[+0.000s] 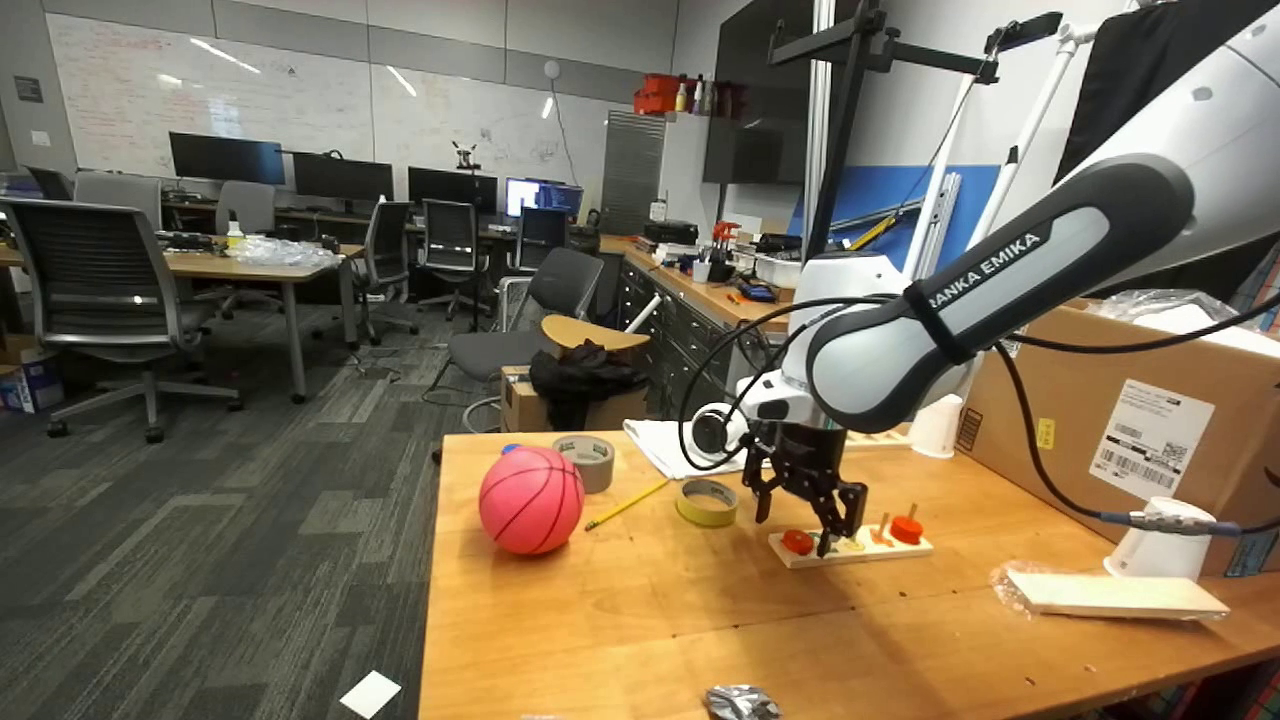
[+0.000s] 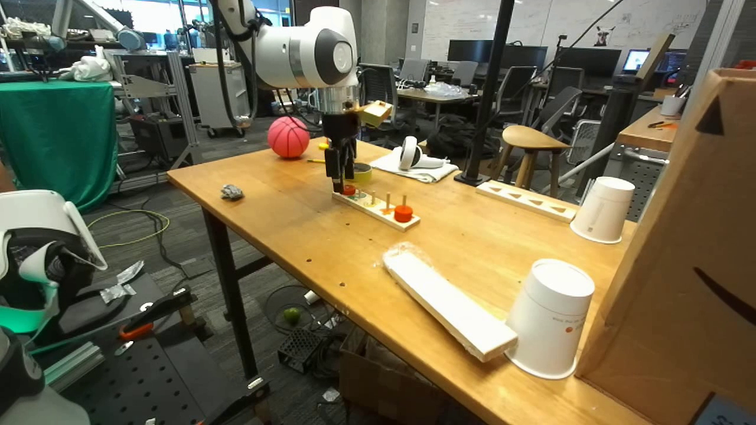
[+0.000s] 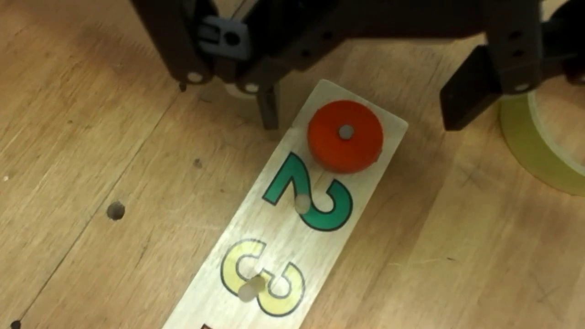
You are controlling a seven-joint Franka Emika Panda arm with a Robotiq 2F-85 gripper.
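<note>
A pale wooden number board (image 3: 241, 219) lies flat on the table, with pegs standing up from it. One red disc (image 3: 345, 143) sits around the peg at the board's end, beside the green 2. Another red disc (image 1: 906, 529) is on a peg towards the opposite end. The pegs at the 2 and the yellow 3 are bare in the wrist view. My gripper is open above the end disc, with its fingers (image 3: 469, 93) apart on either side and nothing held. In exterior view 2 the gripper (image 2: 341, 185) partly covers that end of the board.
Close to the gripper lie a yellow tape roll (image 1: 707, 504) and a pencil (image 1: 626, 505). A pink ball (image 1: 531, 500) is farther left. A wrapped wooden bar (image 2: 446, 301), white cups (image 2: 551, 319) and a cardboard box (image 2: 673, 269) occupy the other side. The front middle is mostly clear.
</note>
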